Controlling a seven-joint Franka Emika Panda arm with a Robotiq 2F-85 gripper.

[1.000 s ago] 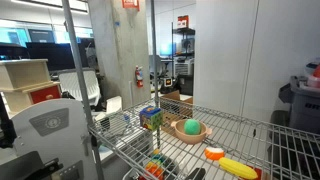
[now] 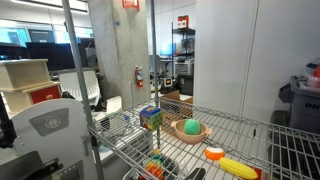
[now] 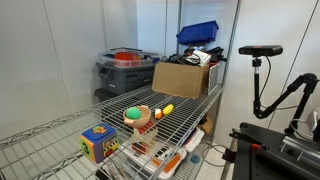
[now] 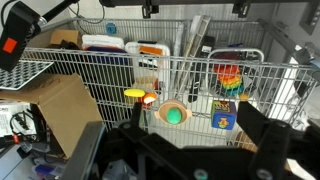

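Observation:
A tan bowl point(image 2: 188, 132) holding a green ball-like thing point(image 3: 133, 113) stands on the wire rack. Beside it is a small box with blue, yellow and red sides point(image 3: 98, 143). On the bowl's other side lies a long yellow thing point(image 2: 238, 169), close to a small orange-and-white piece point(image 2: 214, 153). The wrist view looks down on the rack from above, with the green thing point(image 4: 174, 116) and the box point(image 4: 223, 114) near its middle. My gripper appears dark at the bottom there, its fingers open and apart, holding nothing visible. Neither exterior view clearly shows it.
Below the wire surface sit a rainbow-coloured toy point(image 4: 229, 77) and several long utensils. A cardboard box point(image 3: 181, 78) and grey bins point(image 3: 126, 76) stand behind the rack. Bare wire point(image 2: 240, 132) stretches behind the yellow thing.

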